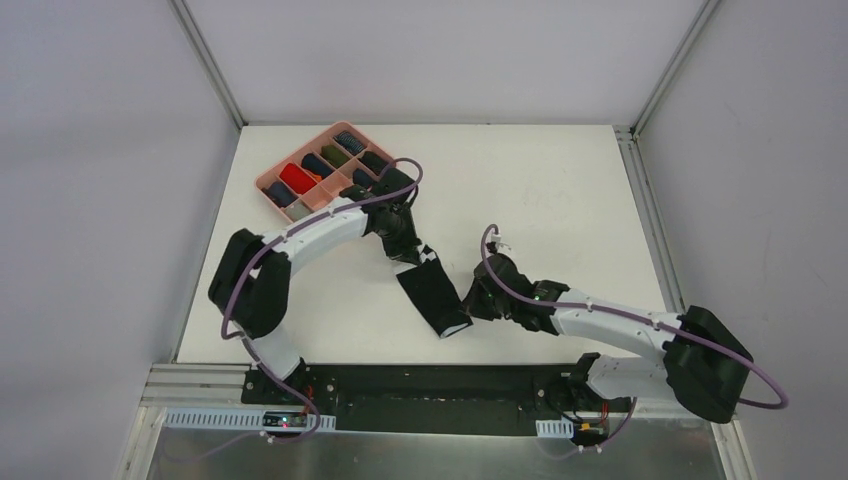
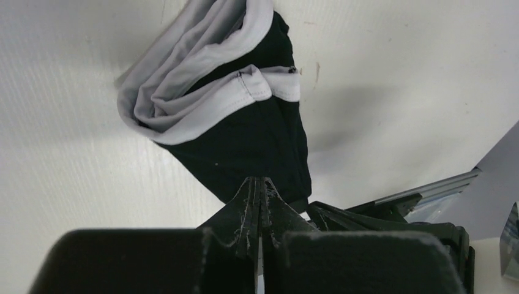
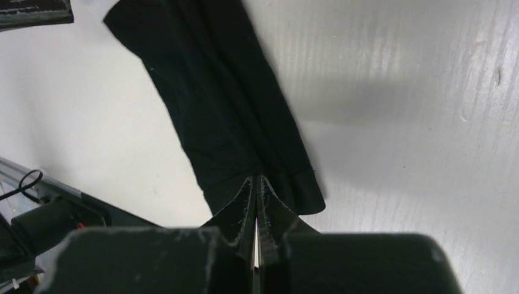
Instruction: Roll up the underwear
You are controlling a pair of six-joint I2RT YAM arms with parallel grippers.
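Observation:
Black underwear [image 1: 428,295] with a pale grey waistband lies as a folded, elongated strip on the white table, slanting from upper left to lower right. The left wrist view shows the band [image 2: 205,107] bunched and folded at its upper end. My left gripper is shut above that end, with nothing visible between its fingers. My right gripper is shut over the dark lower end of the cloth [image 3: 226,116], also with nothing visible between its fingers. Whether either tip touches the fabric is unclear.
A pink divided box [image 1: 272,177] with rolled garments in several colours sits at the back left, partly behind the left arm. The table's middle back and right are clear. The front edge borders a dark strip below the underwear.

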